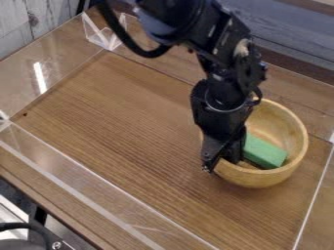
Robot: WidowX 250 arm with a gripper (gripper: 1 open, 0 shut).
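A yellow-tan round bowl (249, 176) sits on the wooden table at the right, with a green block (264, 150) inside it. My black gripper (214, 161) reaches down from the top to the bowl's left side, over its rim. It is shut, and I cannot see anything held between its fingers. The arm hides part of the bowl's back and left.
The left and front of the wooden table (111, 142) are clear. A clear plastic piece (104, 29) is at the back left. A dark cable runs at the lower left corner, and a wall edges the back.
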